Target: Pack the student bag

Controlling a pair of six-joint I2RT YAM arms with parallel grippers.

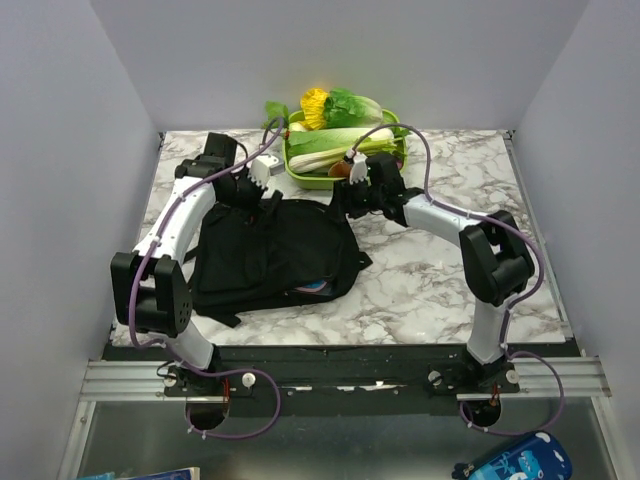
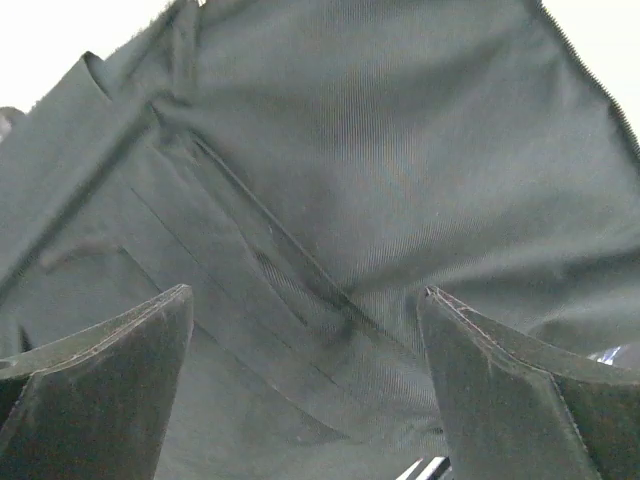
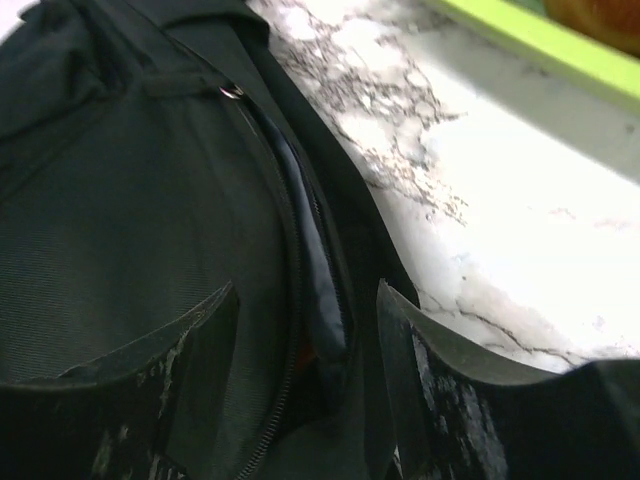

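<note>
The black bag (image 1: 300,250) lies flat on the marble table, a zipped opening showing at its right side and some blue item at its lower edge. My left gripper (image 1: 262,205) hangs open over the bag's upper left part; in the left wrist view its fingers (image 2: 100,390) frame folds of black fabric (image 2: 300,200). My right gripper (image 1: 348,200) is open at the bag's upper right corner, with the zipper edge (image 3: 290,230) between and below its fingertips in the right wrist view.
A green basin (image 1: 300,178) of vegetables stands at the back, close behind both grippers. The table's right side (image 1: 420,300) is clear. A blue case (image 1: 512,460) lies at the bottom right, off the table.
</note>
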